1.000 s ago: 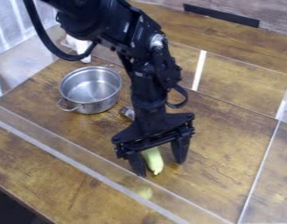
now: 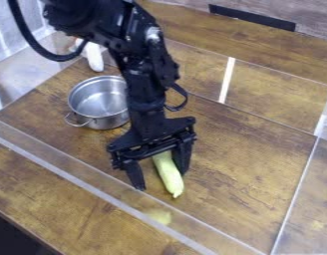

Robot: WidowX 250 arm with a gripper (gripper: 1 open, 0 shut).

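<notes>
My black gripper (image 2: 155, 163) is open and sits low over the wooden table, its fingers either side of a pale green elongated object (image 2: 171, 178), which looks like a vegetable or toy one. Whether the fingers touch it I cannot tell. A steel pot (image 2: 100, 98) with handles stands to the left behind the gripper.
A small white object (image 2: 95, 55) stands at the back left, partly behind my arm. The wooden table (image 2: 246, 159) is clear to the right. Clear strips or panel edges cross the front and right of it.
Compared with a second ago, the gripper has shifted left, showing more of the green object and covering part of the pot's surroundings. Little differs from the more recent frame.
</notes>
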